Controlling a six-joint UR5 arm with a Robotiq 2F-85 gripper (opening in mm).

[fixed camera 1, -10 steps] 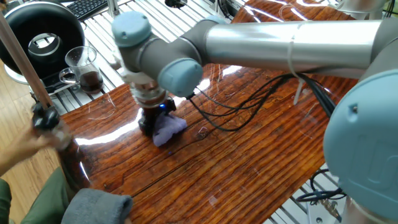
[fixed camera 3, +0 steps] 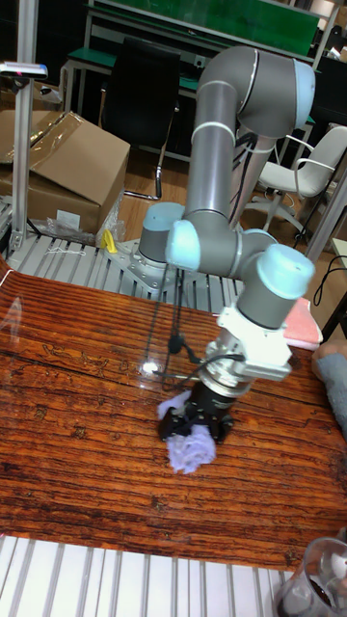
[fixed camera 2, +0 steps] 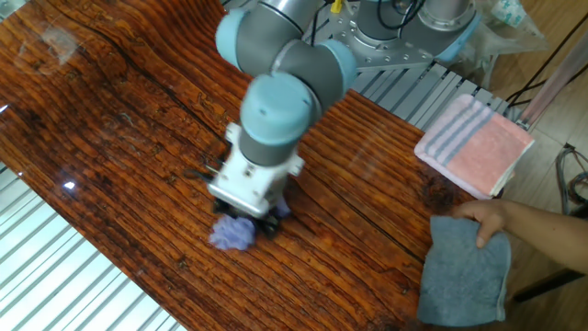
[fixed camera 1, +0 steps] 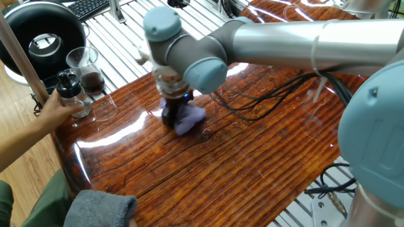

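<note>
A crumpled lilac cloth [fixed camera 1: 190, 120] rests against the glossy brown wooden table [fixed camera 1: 240, 157]. My gripper [fixed camera 3: 195, 419] points down with its black fingers shut on the cloth, which bulges out on both sides of them. In exterior view 2 the cloth [fixed camera 2: 231, 233] shows below the white wrist mount, and the fingertips are mostly hidden there.
At the left edge a person's hand [fixed camera 1: 53, 116] holds a small dark-lidded jar [fixed camera 1: 72, 94] next to a glass jug [fixed camera 1: 92, 81]. The other hand holds a grey cloth [fixed camera 2: 464, 271]. A pink towel [fixed camera 2: 473, 147] lies at the table's edge. The middle of the table is clear.
The arm has moved to the right and slightly back in exterior view 1, carrying the lilac cloth across the table. The person's hand has brought the jar up beside the jug.
</note>
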